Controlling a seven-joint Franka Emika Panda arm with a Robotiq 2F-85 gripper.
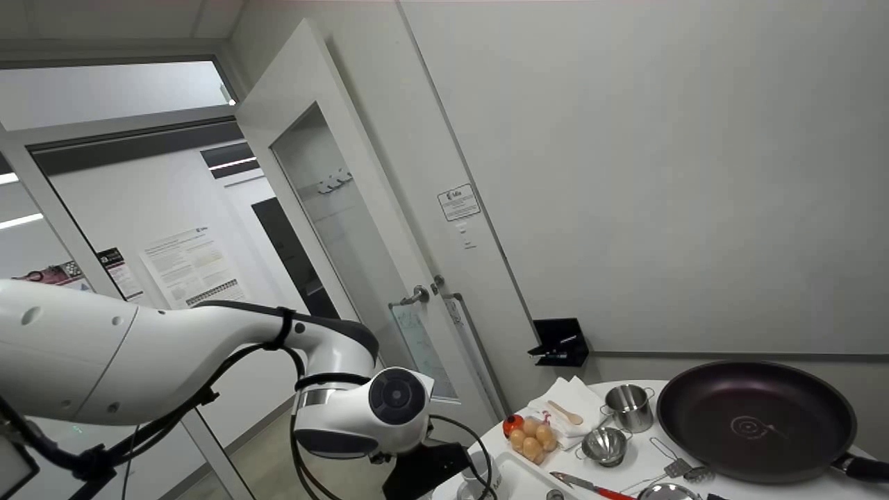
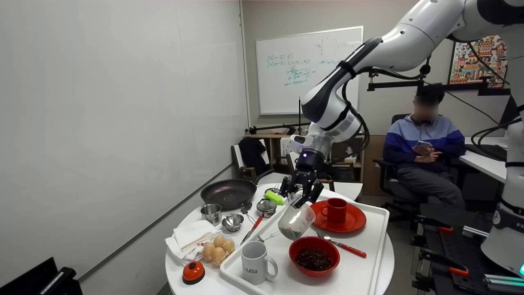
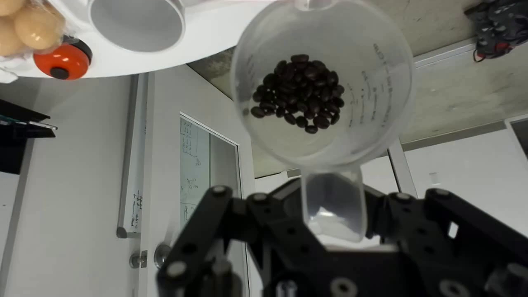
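Observation:
A clear measuring cup (image 2: 297,222) hangs tilted above the white tray, behind the red bowl in exterior view 2. My gripper is shut on its handle (image 3: 330,198). Dark beans (image 3: 302,93) lie at the bottom of the cup in the wrist view. More dark beans (image 2: 314,258) fill the lower part of the red bowl (image 2: 298,243), which sits on the tray (image 2: 366,275). In exterior view 1 the fingers are hidden behind the black gripper body.
A grey mug (image 2: 254,263) stands left of the bowl. Behind are a red plate (image 2: 358,218) with a red cup (image 2: 337,210). A red-handled utensil (image 2: 351,249) lies right of the bowl. Eggs (image 2: 218,250), a red timer (image 2: 193,272) and a large pan (image 2: 228,193) occupy the table's left side.

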